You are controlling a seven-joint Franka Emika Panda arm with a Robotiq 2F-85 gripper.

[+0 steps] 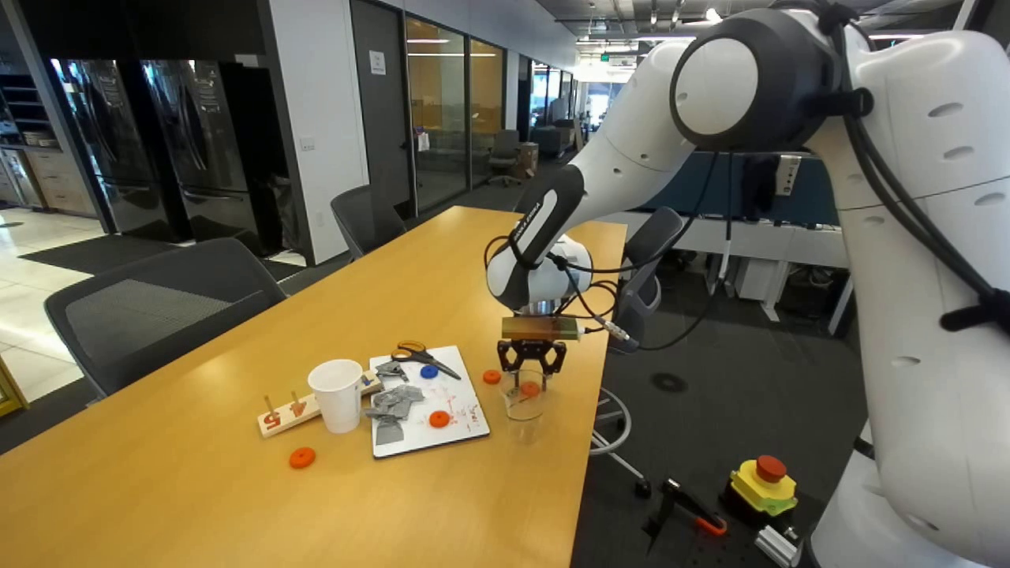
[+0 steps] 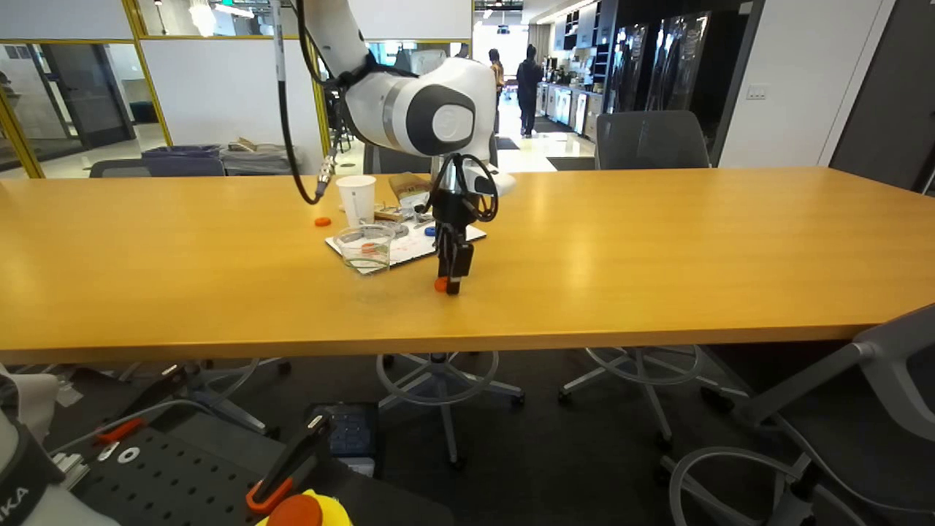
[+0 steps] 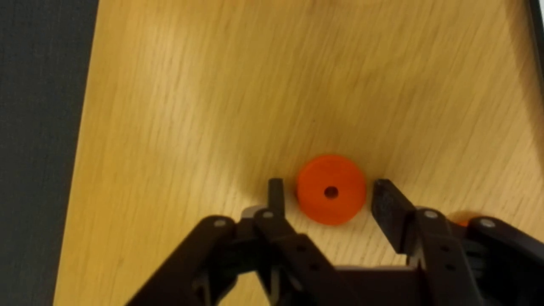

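An orange disc with a small centre hole (image 3: 331, 204) lies flat on the table near its edge. My gripper is around it, one finger on each side, fingers part open with a narrow gap showing beside the disc. In exterior view 2 the fingertips (image 2: 453, 286) are down at table height, with the orange disc (image 2: 440, 285) beside them. From exterior view 1 the gripper (image 1: 531, 380) is partly seen through a clear glass container (image 1: 523, 409), which stands in front of it on the table.
Another orange disc (image 1: 491, 377) lies close by, partly hidden behind a finger in the wrist view. A whiteboard (image 1: 461, 427) bears scissors (image 1: 413, 353), grey scraps, a blue disc (image 1: 428, 372) and an orange one. A white cup (image 1: 337, 396) and a wooden peg board (image 1: 284, 416) stand beyond.
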